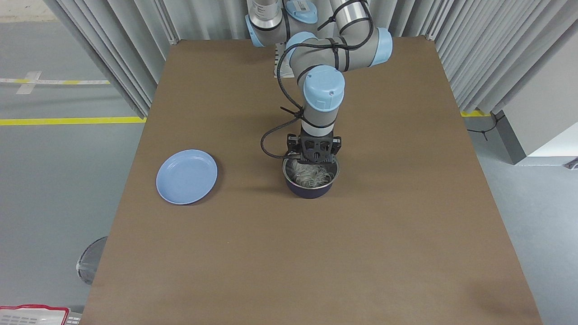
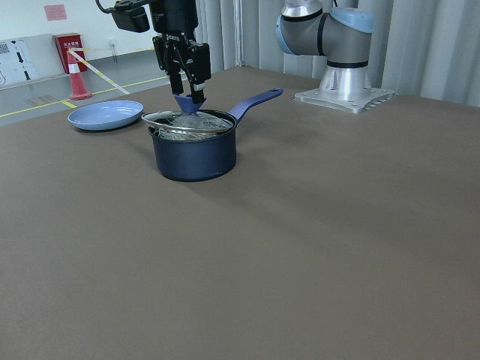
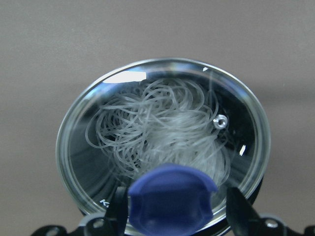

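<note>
A dark blue saucepan point(image 2: 193, 161) with a long blue handle stands on the brown table. Its glass lid point(image 3: 231, 98) shows pale noodles beneath it; in the left view the lid is tilted, overlapping the pot's left rim. My gripper point(image 2: 188, 88) is at the lid's blue knob point(image 3: 170, 201), one finger on either side. The fingers appear open around the knob in the wrist view. In the front view the gripper point(image 1: 314, 157) hides the back of the pot.
A light blue plate point(image 1: 186, 176) lies on the table point(image 1: 379, 243) to the left of the pot in the front view. The robot's base stands at the back edge. The rest of the tabletop is clear.
</note>
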